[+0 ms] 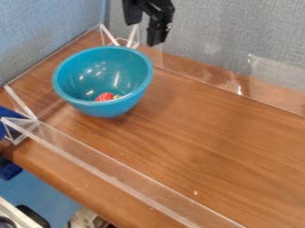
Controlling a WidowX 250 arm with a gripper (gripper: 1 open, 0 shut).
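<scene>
A teal bowl (102, 67) sits at the left of the wooden table, with a small red object (103, 97) with a green top, like a strawberry, inside it. My black gripper (148, 36) hangs in the air at the top of the camera view, above and behind the bowl's right side. It is open, and I see nothing held in it.
Clear low walls with white corner brackets edge the wooden table (220, 151). A dark blue item (9, 132) is outside at the left. The middle and right of the table are clear.
</scene>
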